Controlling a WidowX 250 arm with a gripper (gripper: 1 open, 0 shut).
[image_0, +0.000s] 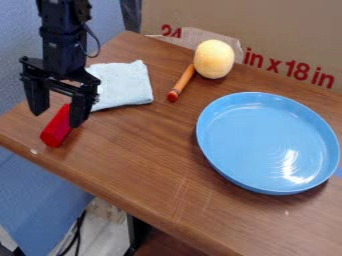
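My black gripper (58, 102) hangs at the left of the table, its two fingers apart and open, over a red block with flat faces lying near the left edge. The upper part of the red object is hidden behind the gripper. A white folded cloth (124, 85) lies just right of the gripper, partly behind it.
A blue plate (266, 142) fills the right side. An orange stick (182, 82) and a pale yellow round object (214, 59) lie at the back, before a cardboard box (287, 40). The middle and front of the table (160, 180) are clear.
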